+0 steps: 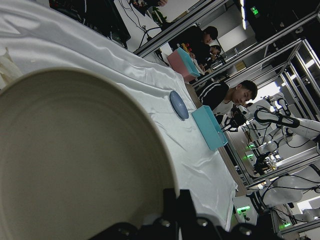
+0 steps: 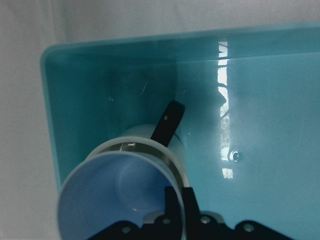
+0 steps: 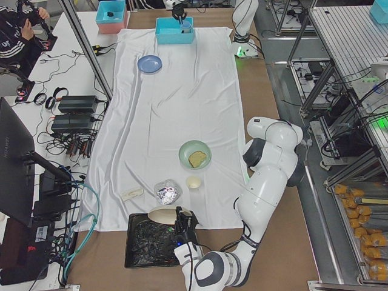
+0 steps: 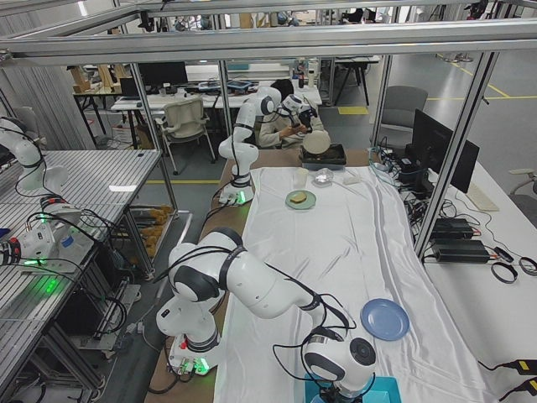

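Observation:
A beige plate (image 1: 80, 155) is gripped at its rim by my left gripper, tilted above a black bin (image 3: 145, 254) lined with black plastic at the near end of the table. My right gripper is shut on the wall of a light blue cup (image 2: 115, 195), which sits within or just over a pale cup with a dark handle (image 2: 167, 122) in the teal box (image 2: 265, 125) at the far end.
A green plate (image 3: 188, 148) with a yellow piece, a pale round item (image 3: 194, 182), crumpled foil (image 3: 167, 191) and a blue plate (image 3: 150, 63) are on the white cloth (image 3: 157, 109). The cloth's middle is clear.

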